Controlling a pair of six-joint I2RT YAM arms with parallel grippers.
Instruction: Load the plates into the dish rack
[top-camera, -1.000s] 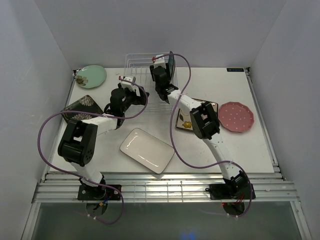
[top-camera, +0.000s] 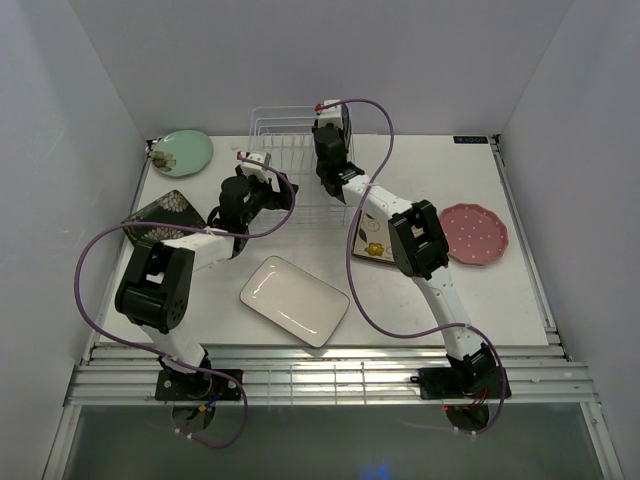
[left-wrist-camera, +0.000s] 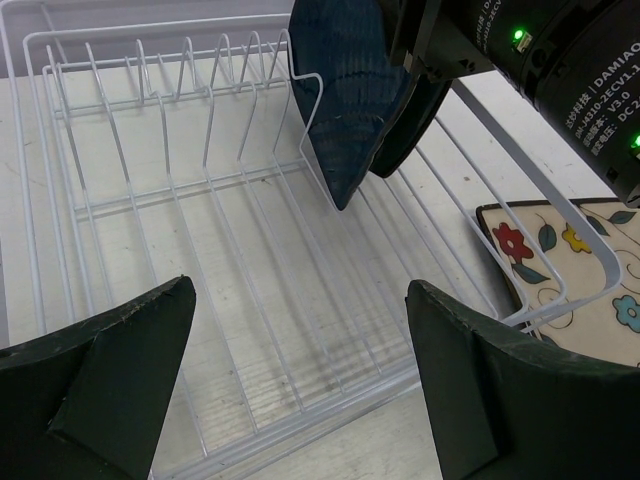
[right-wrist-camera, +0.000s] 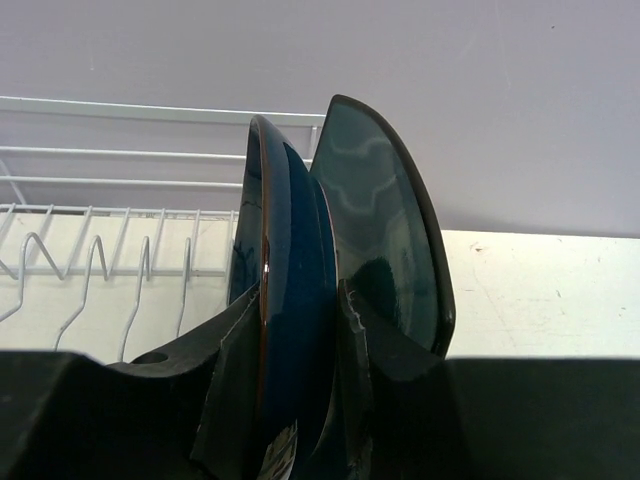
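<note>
The white wire dish rack (top-camera: 285, 150) stands at the back middle. Dark blue plates stand upright at its right end; in the right wrist view my right gripper is shut on one blue plate (right-wrist-camera: 285, 220), close against another dark plate (right-wrist-camera: 375, 200). My left gripper is open over the rack's front left part, with nothing between its fingers. A white rectangular plate (top-camera: 293, 298), a pink plate (top-camera: 475, 233) and a green plate (top-camera: 182, 152) lie on the table.
A dark plate (top-camera: 150, 212) lies at the left. A flowered square plate (left-wrist-camera: 565, 275) lies right of the rack, partly under my right arm. The back wall is close behind the rack; the table's right rear is clear.
My right gripper has moved to the right, toward the rack's right end. The left arm has stayed still.
</note>
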